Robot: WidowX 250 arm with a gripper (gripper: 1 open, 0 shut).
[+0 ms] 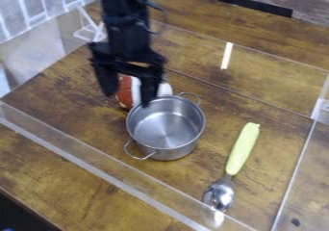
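My gripper point(129, 86), dark and motion-blurred, hangs left of centre above the back-left rim of a steel pot point(167, 129) with two wire handles. It partly covers a red-and-white object point(129, 95) behind the pot. Nothing shows clearly between the fingers, which look apart but blurred. To the pot's right lies a spoon point(218, 192) with a pale yellow handle point(243, 146), its steel bowl toward the front.
Transparent panels edge the wooden table point(64, 158) at the left, front and right. A white object point(90, 31) stands at the back left, partly behind the arm. The back right and front left are clear.
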